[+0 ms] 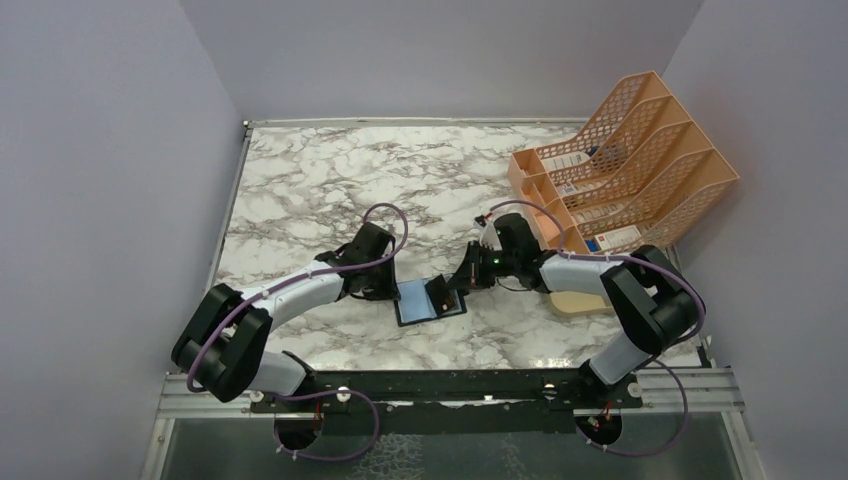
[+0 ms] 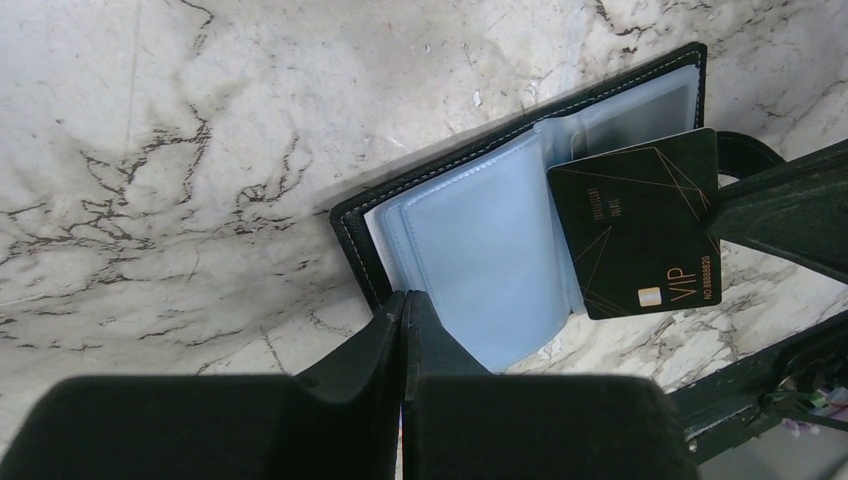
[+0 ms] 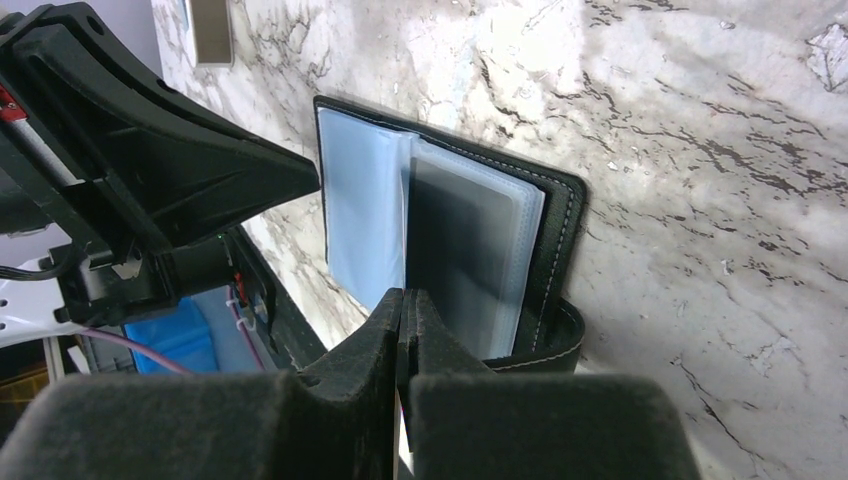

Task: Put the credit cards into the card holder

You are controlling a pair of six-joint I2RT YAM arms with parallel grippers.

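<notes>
The card holder (image 1: pixel 411 300) lies spread open on the table, black outside with clear bluish sleeves. My right gripper (image 1: pixel 467 286) is shut on a black VIP card (image 2: pixel 640 235), gripping its right edge and tilting it over the holder's right half. The right wrist view shows that card nearly edge-on at the tips of the right gripper, beside the right sleeve (image 3: pixel 465 235). Whether its far edge is inside the sleeve cannot be told. Shut at the holder's left border is my left gripper; no card shows between its fingertips.
An orange slotted rack (image 1: pixel 640 160) with several items stands at the back right. Below it, a pale yellow board (image 1: pixel 580 303) sits partly under the right arm. The marble table (image 1: pixel 370 165) behind the holder is clear.
</notes>
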